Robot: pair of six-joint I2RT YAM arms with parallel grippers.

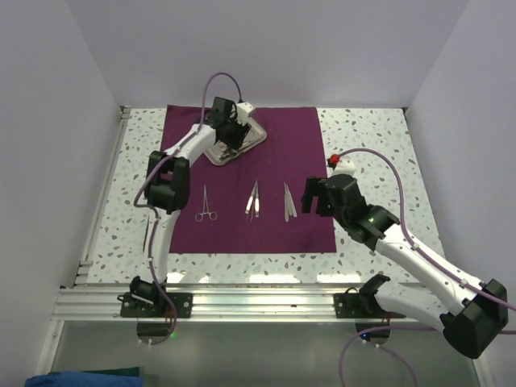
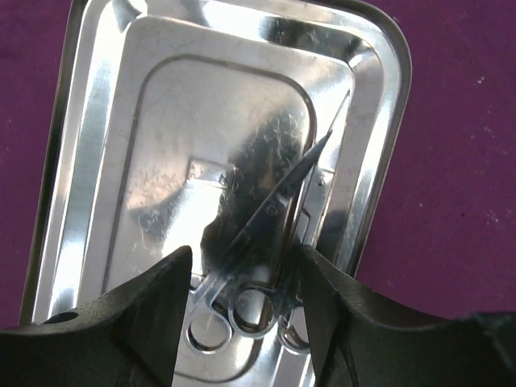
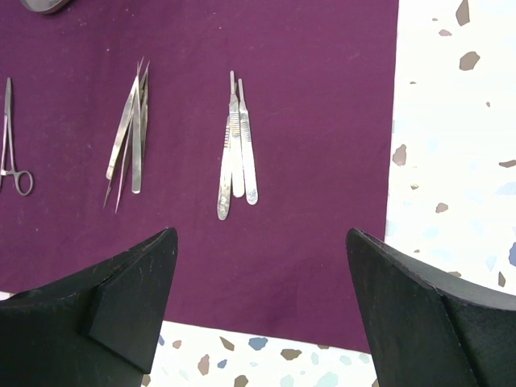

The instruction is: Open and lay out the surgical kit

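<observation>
A steel tray (image 1: 251,141) lies on the purple cloth at the back. In the left wrist view, scissor-like instruments (image 2: 272,208) with ring handles lie in the tray (image 2: 185,105). My left gripper hangs open just over their handles. Hemostats (image 1: 205,201), tweezers (image 1: 252,201) and scalpel handles (image 1: 290,203) lie in groups on the cloth, also seen in the right wrist view. My right gripper is open above the front right of the cloth, nothing between its fingers.
The purple cloth (image 1: 286,137) lies on a speckled table (image 1: 379,129). Bare cloth is free right of the tray and along the front. The right arm stands over the table's right side.
</observation>
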